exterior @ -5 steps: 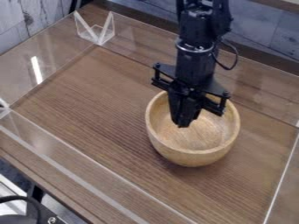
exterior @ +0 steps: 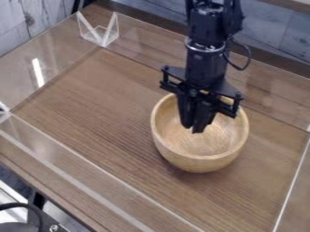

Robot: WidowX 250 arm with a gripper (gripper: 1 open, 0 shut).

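A tan oval bowl (exterior: 200, 146) sits on the wooden table right of centre. The black robot gripper (exterior: 194, 119) hangs over the bowl's back part, its fingers pointing down into it. Whether the fingers are open or shut, or hold anything, I cannot tell.
The wooden table (exterior: 85, 118) is clear to the left and in front of the bowl. A clear, V-shaped plastic piece (exterior: 100, 32) stands at the back left. A wall runs along the back behind the arm, and black cables lie at the lower left corner.
The arm and gripper have shifted very slightly over the bowl; the bowl looks essentially in the same place.
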